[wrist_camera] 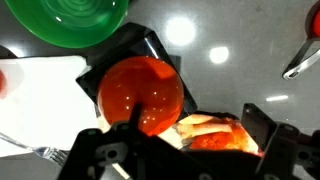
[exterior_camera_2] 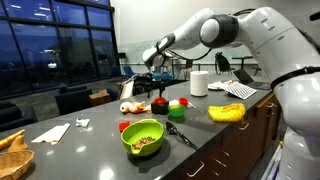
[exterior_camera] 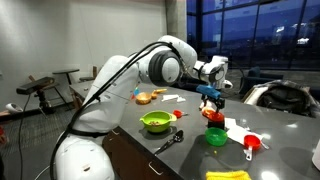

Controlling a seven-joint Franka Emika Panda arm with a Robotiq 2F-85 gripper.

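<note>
In the wrist view my gripper stands open, its dark fingers spread wide with nothing gripped. A red round bowl [wrist_camera: 140, 92] rests on a black square base close to the left finger. Part of an orange and white item [wrist_camera: 218, 133] shows between and behind the fingers. From the side, the gripper [exterior_camera: 211, 98] hangs over the red bowl [exterior_camera: 216, 116]; whether it touches cannot be told. A small green bowl [wrist_camera: 72, 18] sits just beside the black base. The second exterior view shows that green bowl [exterior_camera_2: 178, 103] near the red bowl [exterior_camera_2: 160, 101].
A larger lime bowl [exterior_camera_2: 146, 137] with something inside stands near a black utensil [exterior_camera_2: 176, 131]. A red ladle [exterior_camera: 251, 142] lies on the grey table. White paper [wrist_camera: 40, 98] lies beside the black base. A yellow cloth [exterior_camera_2: 229, 114] is near the table edge.
</note>
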